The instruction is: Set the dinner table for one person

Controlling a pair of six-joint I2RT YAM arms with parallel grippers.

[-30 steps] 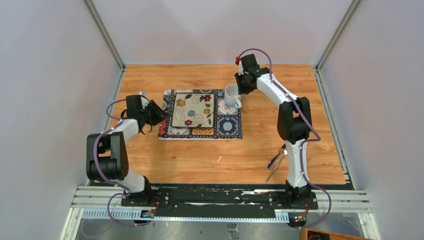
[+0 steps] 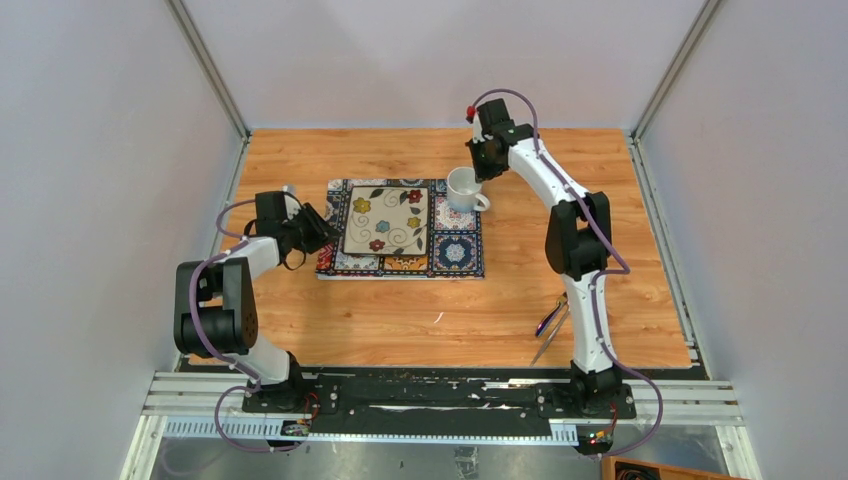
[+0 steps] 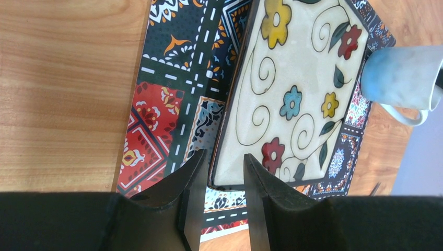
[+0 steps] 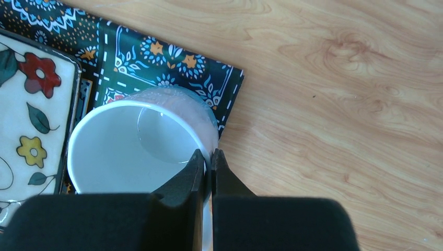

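Observation:
A patterned placemat lies on the table, bearing a square plate painted with flowers. At the placemat's right back part is a white and pale blue mug, its handle pointing right in the top view. My right gripper is shut on the mug's rim; the mug appears tilted in the right wrist view. Whether its base touches the mat cannot be told. Beside the plate's left edge stands my left gripper, part open, with the mat, much of the plate, bare wood and the mug visible past its fingertips. Cutlery lies at the front right.
Bare wood stretches in front of the placemat, with a small white scrap on it. The right forearm passes close by the cutlery. Walls enclose the table's back and sides.
The mug's handle has swung from pointing toward the front to pointing right. My right gripper has shifted slightly back and left. The left arm has barely moved.

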